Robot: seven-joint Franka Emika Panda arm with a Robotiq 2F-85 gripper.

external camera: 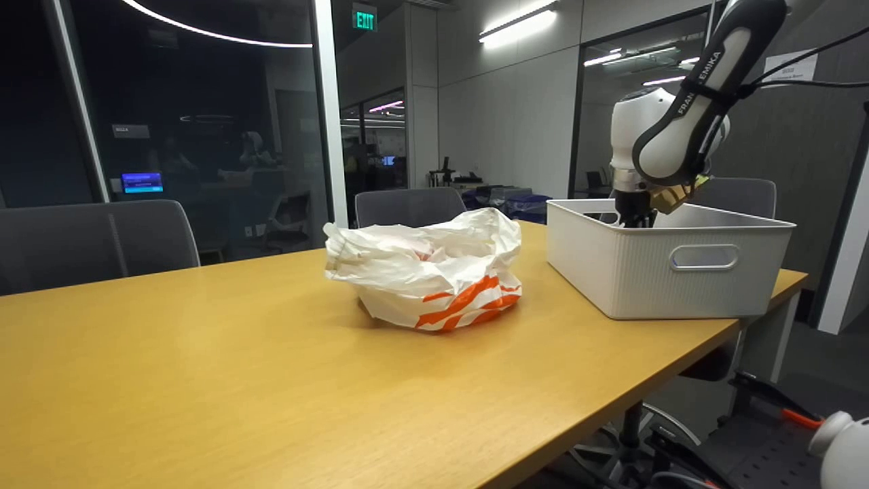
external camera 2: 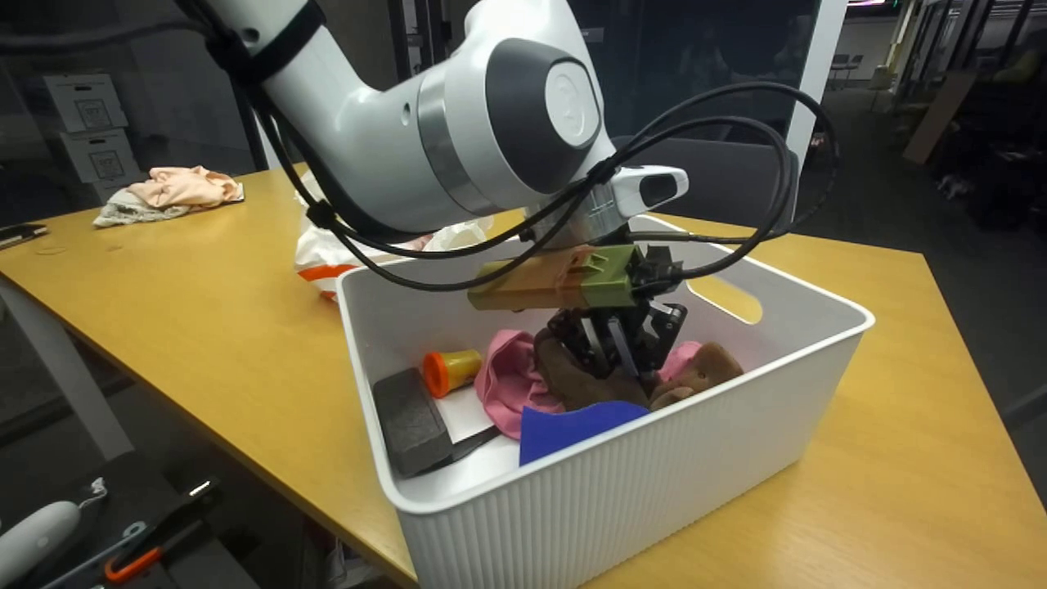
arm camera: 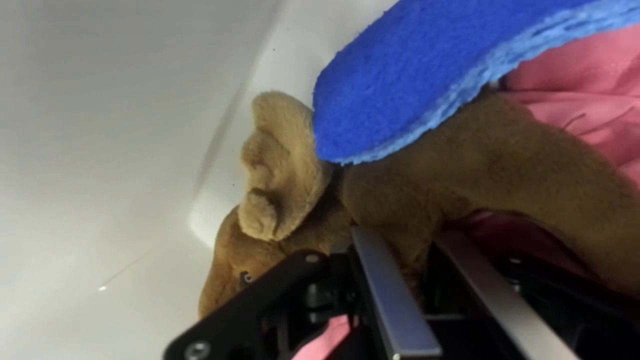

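Note:
In the wrist view, a brown plush toy [arm camera: 480,159] with a tan ear lies in the box corner. My gripper is down at the plush, its silver-faced fingers part open with brown fabric showing between them. Whether they press on it cannot be told. A blue foam piece [arm camera: 414,78] covers part of the plush, and pink cloth [arm camera: 594,90] lies beside and under it. In exterior view 2, the gripper [external camera 2: 618,368] reaches over the plush [external camera 2: 564,373] inside the white box [external camera 2: 628,501]. The box wall hides the fingertips in exterior view 1.
Also in the box are a dark block [external camera 2: 407,422] and a yellow cup [external camera 2: 456,371] with an orange rim. A white plastic bag [external camera: 423,269] stands on the table beside the box. Cables loop around the arm. The table's left half is clear in exterior view 1.

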